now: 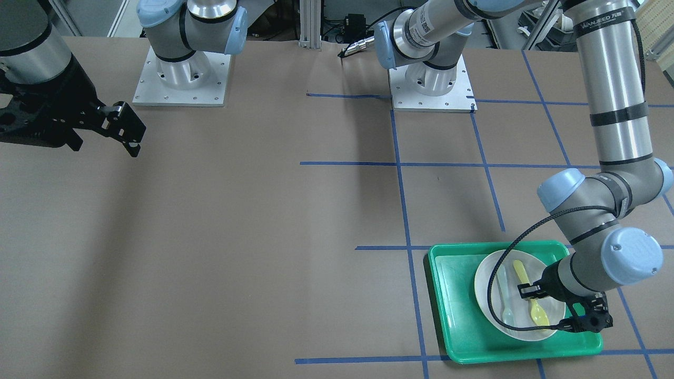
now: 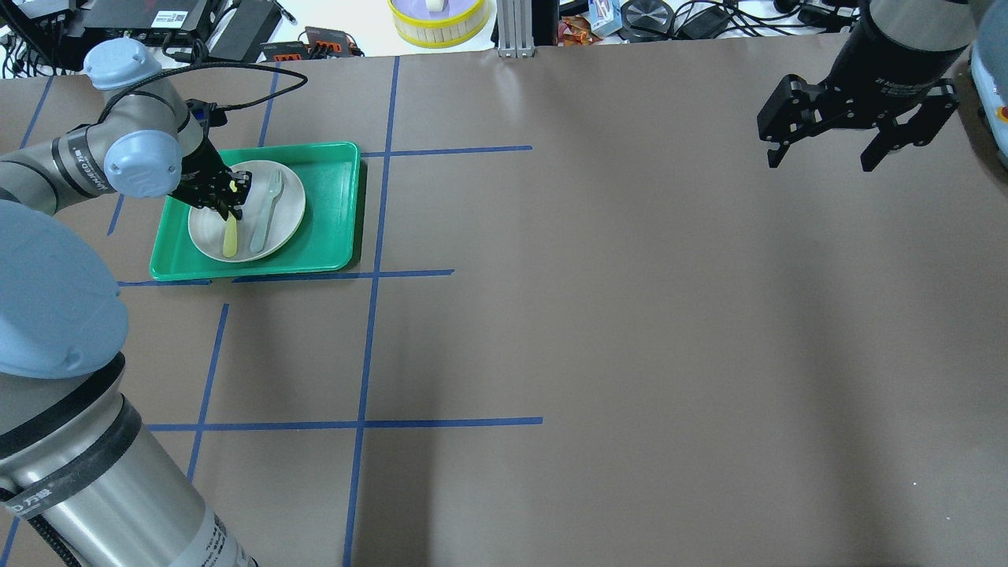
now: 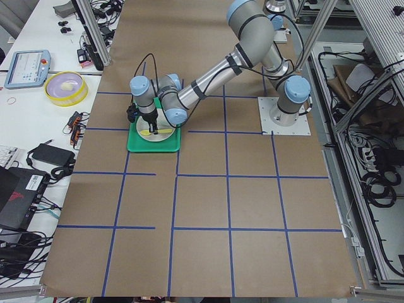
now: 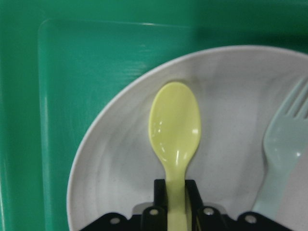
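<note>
A green tray [image 1: 455, 303] holds a white plate [image 2: 208, 231] with a yellow spoon [image 4: 174, 125] and a pale mint fork [image 4: 284, 154] on it. My gripper is down over the plate, its black fingers closed around the spoon's handle, with the bowl of the spoon resting over the plate. The fork lies apart, beside the spoon.
Other arms stand at the table's edges, one black end effector [image 2: 850, 113] hanging over the far side in the top view. The middle of the taped table [image 2: 661, 331] is clear. A yellow round container [image 2: 435, 28] sits on the side bench.
</note>
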